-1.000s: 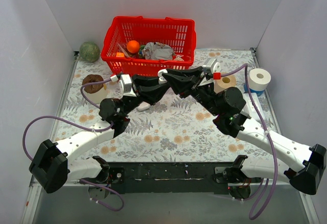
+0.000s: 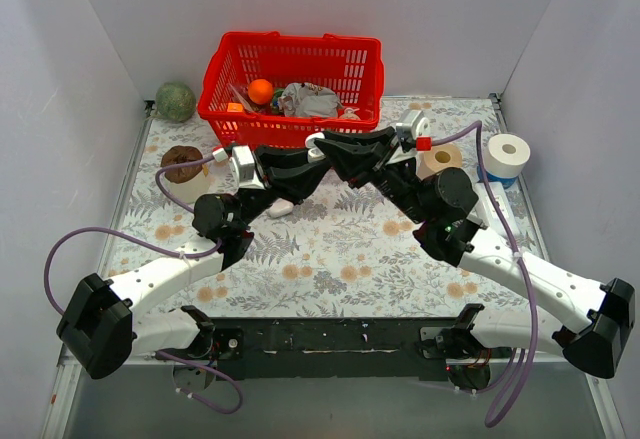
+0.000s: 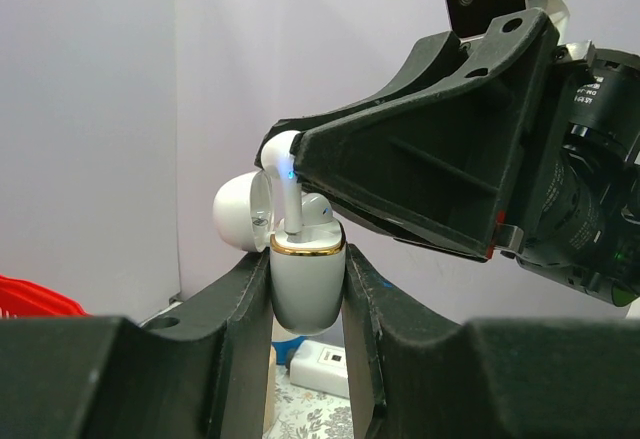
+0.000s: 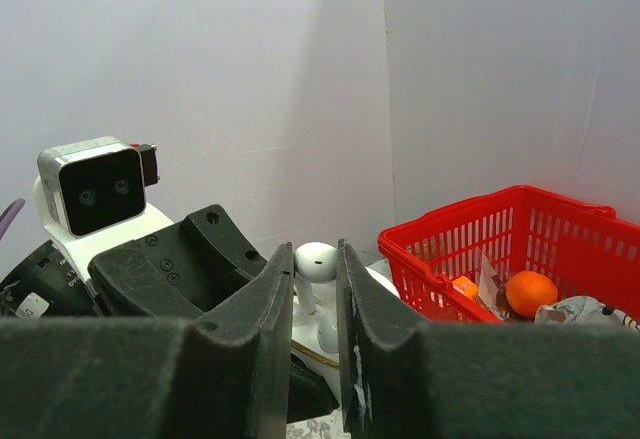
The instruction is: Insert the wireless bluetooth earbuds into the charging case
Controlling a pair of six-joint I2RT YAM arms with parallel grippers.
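Note:
My left gripper is shut on the white charging case (image 3: 305,284), which has a gold rim and is held upright in the air. Its lid (image 3: 236,213) stands open. A white earbud (image 3: 278,151) with a blue light is above the case, stem down, the stem's lower end at the case's opening; how deep it sits cannot be told. Beside the stem, a rounded white shape shows in the case, perhaps the other earbud. My right gripper has its fingers close on both sides of the earbud's head; whether they press on it is unclear.
Behind the grippers stands a red basket (image 2: 222,94) holding an orange (image 2: 260,91) and other items. Tape rolls (image 2: 439,158) and a white paper roll (image 2: 505,155) stand at the right. A small white object (image 2: 280,208) lies on the table below. The table's front middle is clear.
The right arm and its cable have shifted very slightly left, with the right fingertips still over the case. The left arm and case have stayed in place.

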